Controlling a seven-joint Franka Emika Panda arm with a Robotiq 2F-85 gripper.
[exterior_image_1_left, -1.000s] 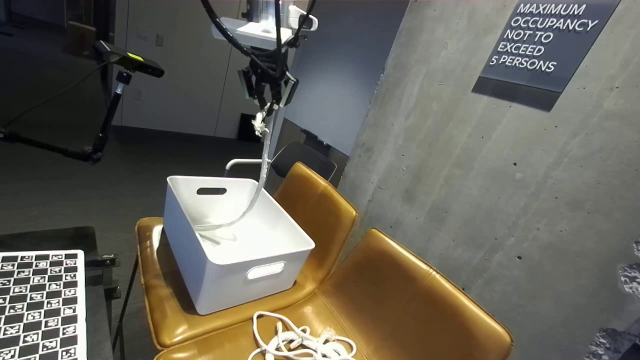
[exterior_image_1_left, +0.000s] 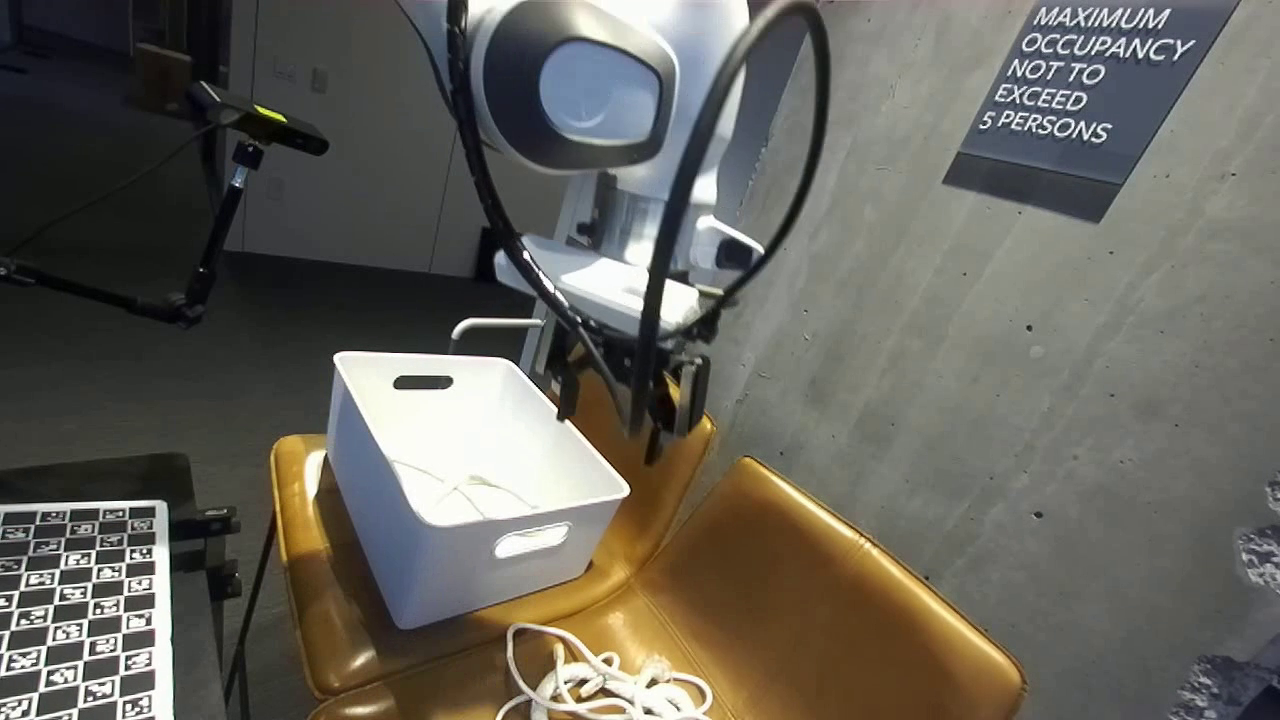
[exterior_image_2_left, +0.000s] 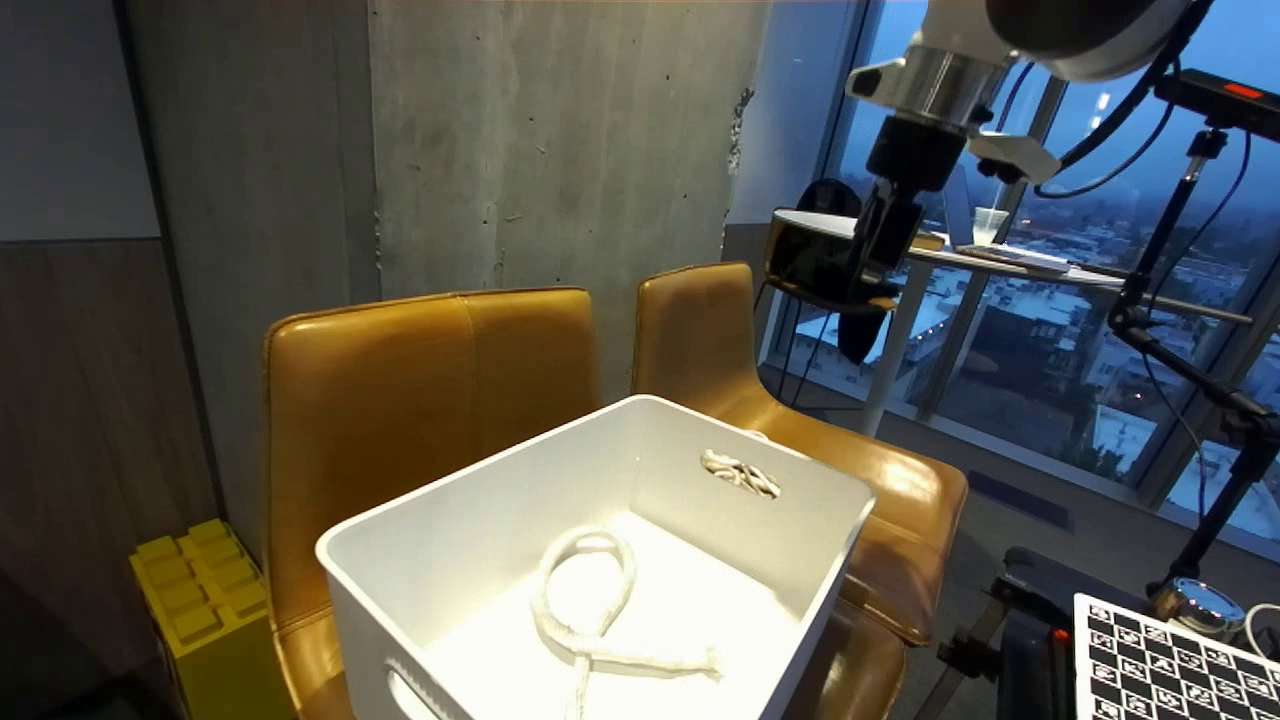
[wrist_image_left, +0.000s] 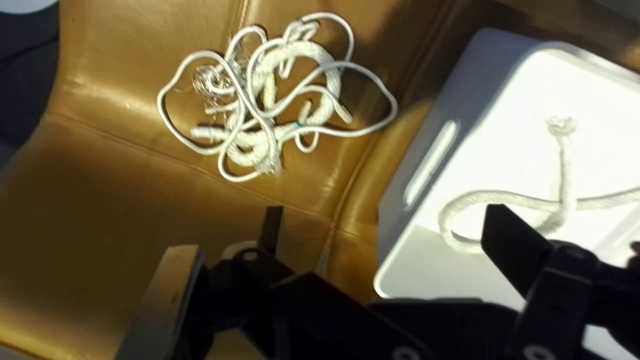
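Observation:
Inside the white bin (exterior_image_2_left: 480, 474) lies a thick white rope (exterior_image_2_left: 624, 654), looped on the floor of the bin. A loose tangle of white ropes and cords (wrist_image_left: 270, 114) rests on the brown chair seat beside the bin, also visible at the bottom of exterior view 1. My gripper is open and empty, its black fingers (wrist_image_left: 513, 240) wide apart. It hangs above the bin's edge in the wrist view, with the tangle off to one side. No rope touches the fingers.
Two brown leather chairs (exterior_image_1_left: 828, 588) stand side by side, the bin on one of them. A concrete wall (exterior_image_1_left: 1020, 396) rises behind their backs. A checkered board (exterior_image_1_left: 84, 600) and a camera stand (exterior_image_1_left: 216, 240) are off to the side.
A second ago the gripper was higher, with a rope hanging from it into the bin. That rope has been let go and now lies in the bin. The arm has moved right and down.

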